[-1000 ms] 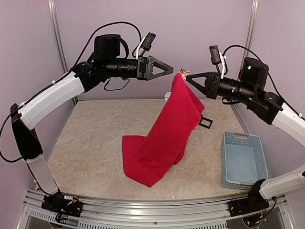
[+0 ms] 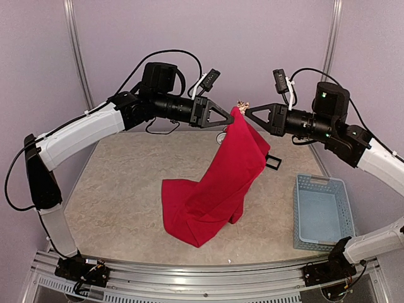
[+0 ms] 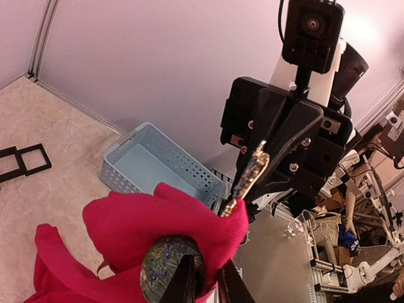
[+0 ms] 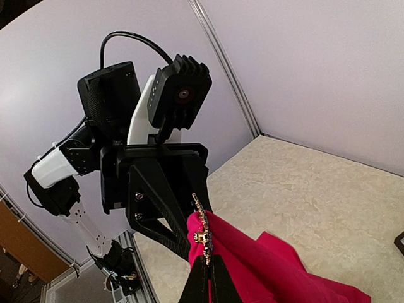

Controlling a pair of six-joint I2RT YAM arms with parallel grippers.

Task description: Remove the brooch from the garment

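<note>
The red garment (image 2: 214, 183) hangs raised from the table, its top between both grippers. At that top sits the gold brooch (image 2: 242, 106), seen edge-on in the left wrist view (image 3: 249, 173) and the right wrist view (image 4: 205, 233). My right gripper (image 2: 249, 112) is shut at the brooch; its fingertips meet on it in its wrist view. My left gripper (image 2: 228, 118) reaches the garment's top from the left; its fingertips (image 3: 227, 284) are at the cloth beside a round dark disc (image 3: 167, 265), and whether they are closed on the cloth is unclear.
A light blue basket (image 2: 322, 211) stands at the right of the table. A black frame (image 2: 273, 165) lies behind the garment, with a white round object (image 2: 220, 138) near the back. The table's left part is clear.
My left gripper has moved right and down onto the garment's top. The garment, brooch and right gripper have shifted slightly down.
</note>
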